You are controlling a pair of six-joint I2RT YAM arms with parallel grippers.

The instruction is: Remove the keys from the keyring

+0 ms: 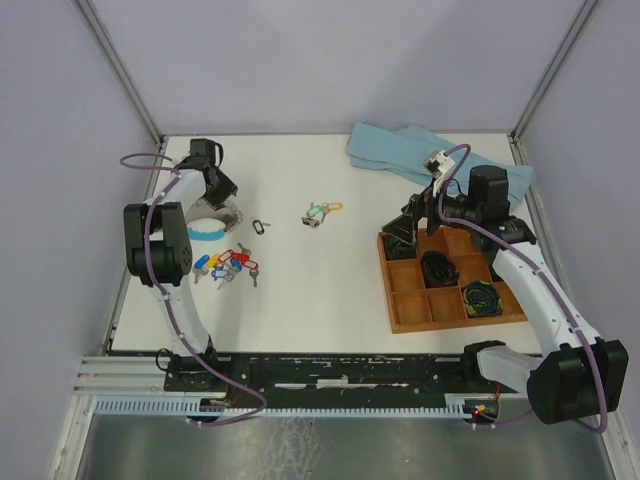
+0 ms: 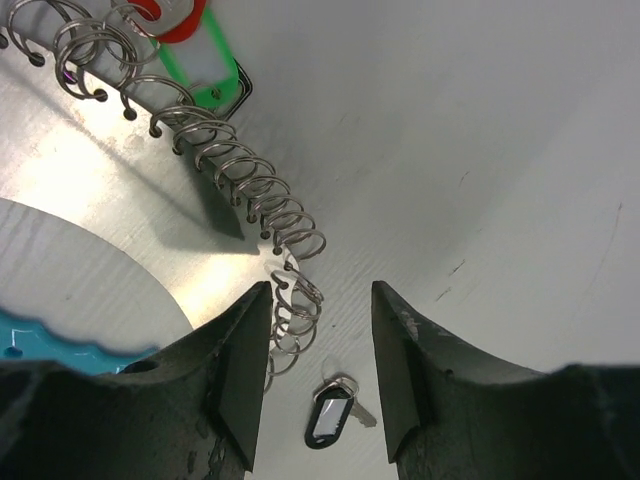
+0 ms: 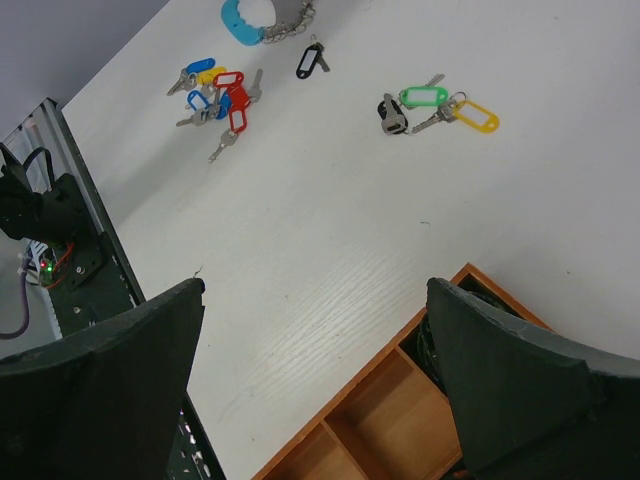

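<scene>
My left gripper hangs over a light curved holder (image 2: pixel 120 240) with a row of metal rings (image 2: pixel 240 170), its fingers parted around a small cluster of rings at the holder's edge; I cannot tell whether it touches them. A black key tag with key (image 2: pixel 330 415) lies just beyond. Several keys with coloured tags (image 3: pixel 225 100) lie below the holder in the top view; another small group (image 3: pixel 425 97) lies mid-table. My right gripper is open, empty, above the wooden tray.
A wooden compartment tray (image 1: pixel 410 310) with dark coiled cables fills the right side of the table. Blue cloths (image 1: pixel 390 150) lie at the back right. The centre and front-left of the white table (image 1: pixel 320 280) are mostly clear.
</scene>
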